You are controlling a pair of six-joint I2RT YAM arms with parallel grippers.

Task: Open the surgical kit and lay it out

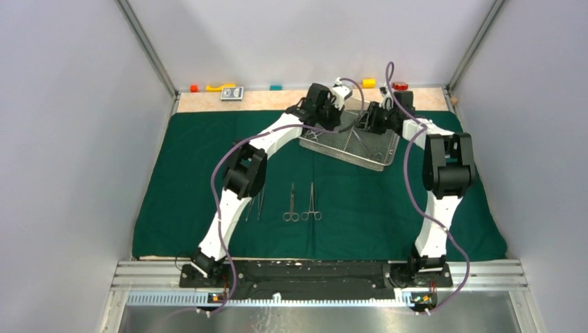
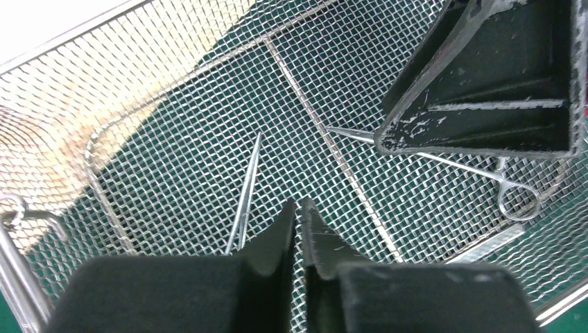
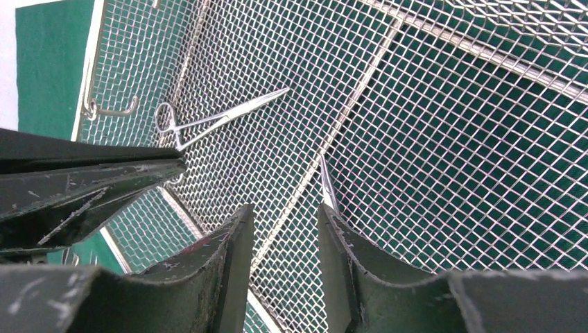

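Note:
A wire mesh tray stands at the back of the green cloth, with both grippers over it. In its left compartment lies a slim ringed instrument. A second ringed instrument rests in the right compartment, partly hidden by a right gripper finger in the left wrist view. My left gripper is shut, with nothing showing between its fingers. Open above the tray is my right gripper; the second instrument's tip shows close to one of its fingertips, and the rest is covered by that finger.
On the cloth's front middle lie scissors, a clamp and tweezers beside the left arm. Small items, including a yellow block, line the back edge. Broad bare cloth spreads at left.

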